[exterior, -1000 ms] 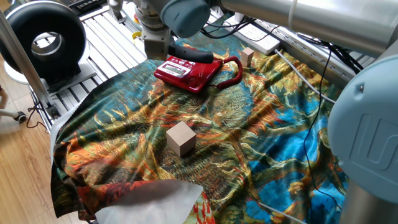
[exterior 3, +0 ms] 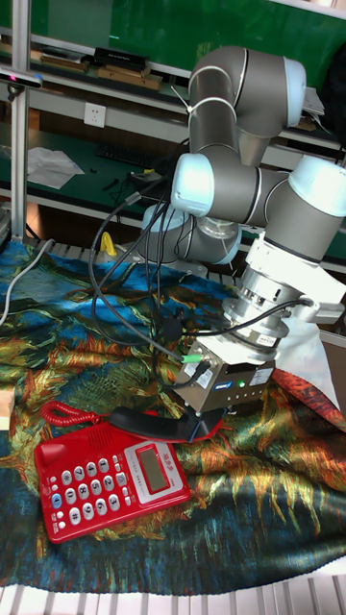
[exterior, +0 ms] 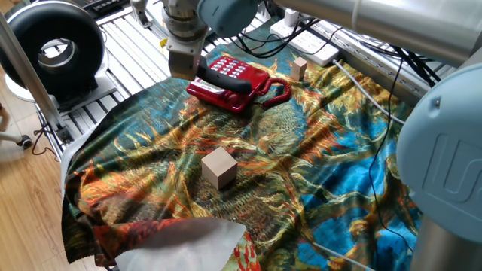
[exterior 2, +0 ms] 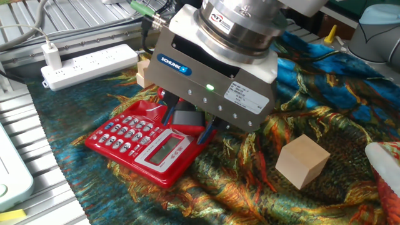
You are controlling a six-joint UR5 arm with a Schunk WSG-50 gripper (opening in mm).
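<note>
A red telephone with grey keys and a small display lies on the patterned cloth. My gripper is shut on one end of its black and red handset, with a dark finger on either side. In exterior view 3 the handset stretches sideways from the gripper, near the rear edge of the phone body. It appears off its cradle; whether it touches the body, I cannot tell. The coiled red cord runs between handset and phone. In exterior view 1 the fingertips are hidden.
A wooden cube stands on the open cloth, and a smaller block sits behind the phone. A white power strip lies along the back edge. Loose cables hang by the arm. Much of the cloth's middle is bare.
The handset has come down and toward the front of the phone, together with my gripper. More of the keypad shows behind it. Phone body and wooden blocks have stayed in place.
</note>
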